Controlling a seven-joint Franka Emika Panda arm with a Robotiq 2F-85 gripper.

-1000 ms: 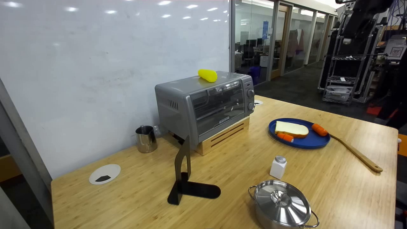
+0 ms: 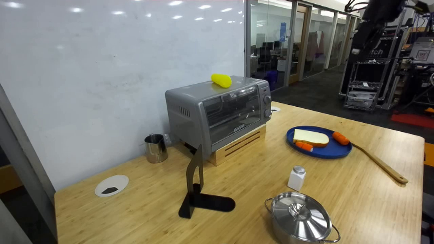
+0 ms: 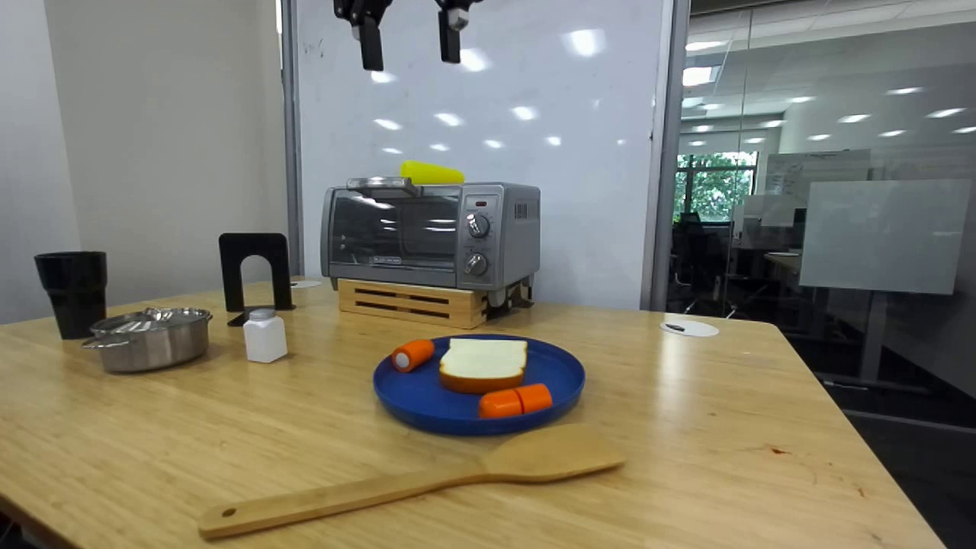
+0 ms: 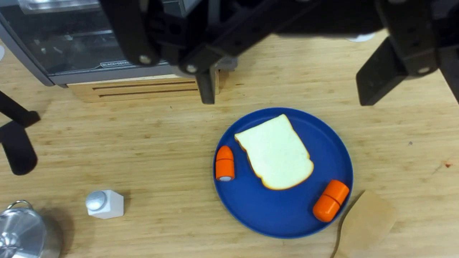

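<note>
High over the table, my gripper [image 3: 409,56] hangs open, its two fingers wide apart and nothing between them. In the wrist view the black fingers [image 4: 206,88] stand above the far side of a blue plate [image 4: 275,223]. On that plate lie a slice of bread [image 4: 276,152], a small orange carrot piece [image 4: 225,163] to its left and a larger orange carrot piece [image 4: 331,200] to its lower right. A wooden spatula [image 3: 549,454] rests on the table beside the plate. The grey toaster oven [image 3: 412,233], door shut, carries a yellow object [image 3: 432,173] on top.
The oven stands on a slatted wooden base [image 2: 240,144]. A white shaker [image 2: 297,178], a lidded steel pot [image 2: 301,217], a black bookend [image 2: 211,202], a steel pitcher [image 2: 155,148] and a black cup [image 3: 73,294] occupy the other side. Table right of the plate is mostly clear.
The arm at the upper right of exterior view 1 has moved slightly left and lower. Objects on the table are where they were.
</note>
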